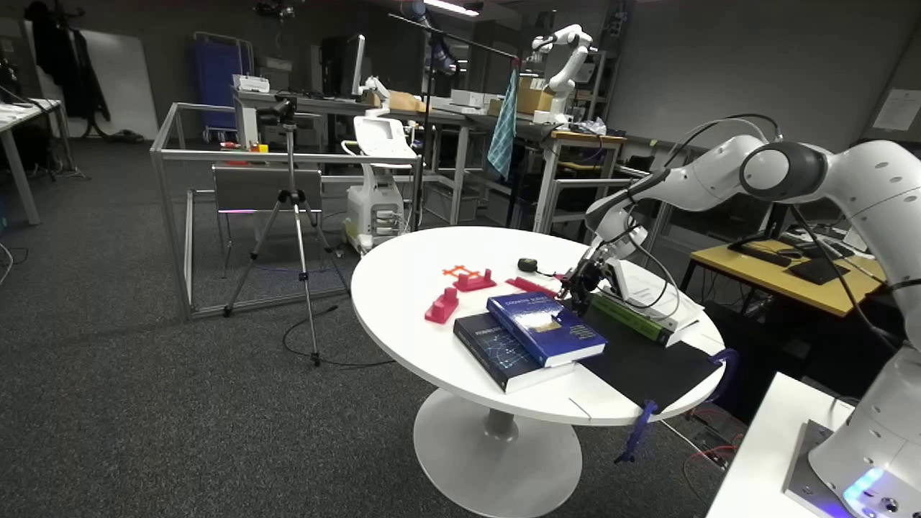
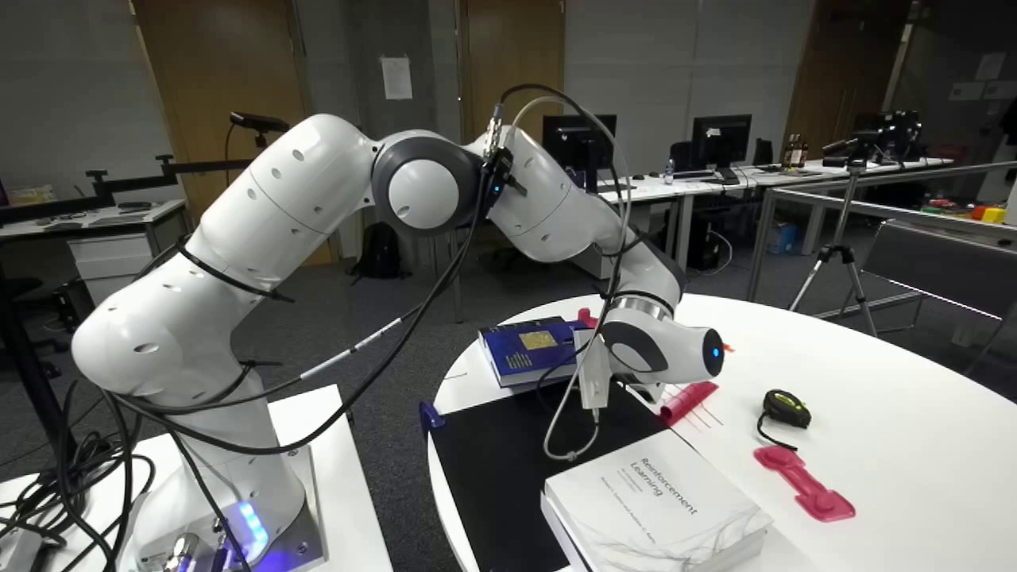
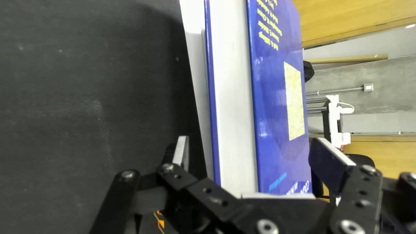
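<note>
In the wrist view my gripper is open, turned sideways, with one finger (image 3: 181,152) over the black mat and the other finger (image 3: 331,156) on the cover side of a blue book (image 3: 269,97). The book's white page edge faces the gap between the fingers; contact cannot be made out. In exterior view 1 the gripper (image 1: 565,298) is low at the blue book's (image 1: 544,328) edge. That book lies on a dark book (image 1: 501,345). Exterior view 2 hides the fingertips behind the wrist.
A black mat (image 2: 496,477) covers part of the round white table (image 2: 887,400). On its other side lies a white book (image 2: 658,505), with a green book (image 1: 634,319) in the same stack. Red printed parts (image 2: 806,485) and a tape measure (image 2: 786,408) lie farther off.
</note>
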